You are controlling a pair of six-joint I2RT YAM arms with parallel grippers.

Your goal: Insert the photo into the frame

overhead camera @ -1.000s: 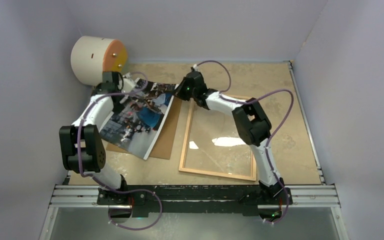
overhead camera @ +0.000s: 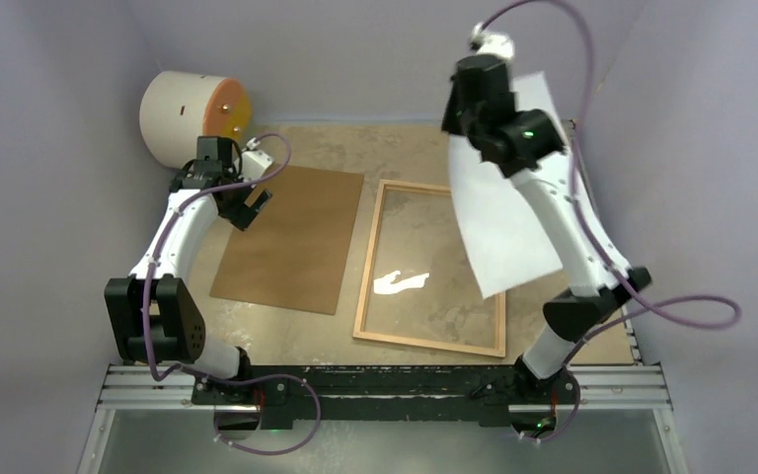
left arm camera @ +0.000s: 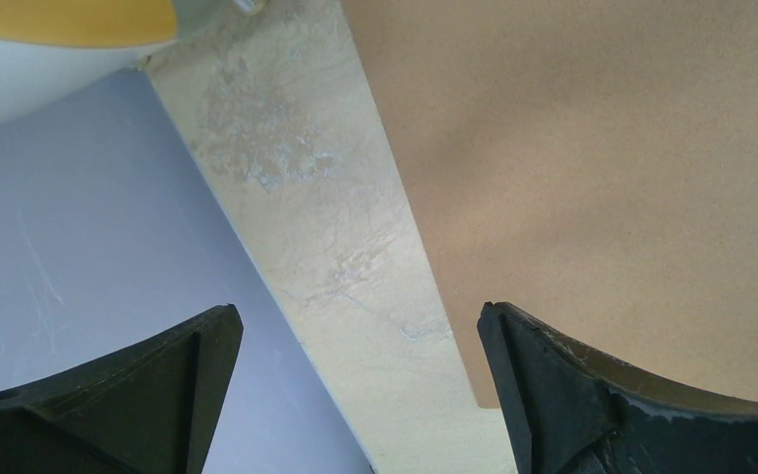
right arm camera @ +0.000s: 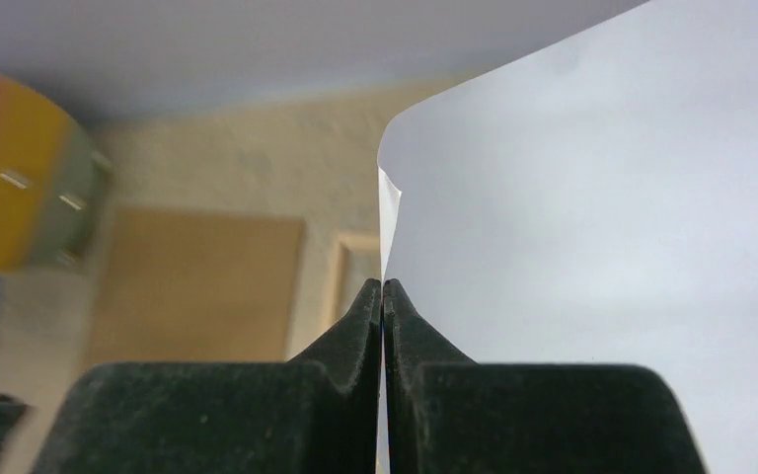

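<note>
The photo (overhead camera: 503,222) hangs raised over the right part of the table, its blank white back facing the top view and its picture side hidden. My right gripper is shut on one edge of the photo, and the white sheet spreads out to the right of its fingers in the right wrist view. Below lies the wooden frame (overhead camera: 366,267), with a clear pane inside; the photo covers its upper right part in the top view. At the left, my left gripper stands open, nothing between its fingers, above the edge of the brown backing board (overhead camera: 291,242).
A white drum with an orange and yellow face (overhead camera: 183,118) stands at the back left, close behind my left gripper. Grey walls bound the table on both sides. Bare table (overhead camera: 385,148) shows behind the frame.
The photo has been lifted off the brown board and carried right with my right gripper, turning from picture side to white back. My left gripper, at the photo's left edge a second ago, is now away from it.
</note>
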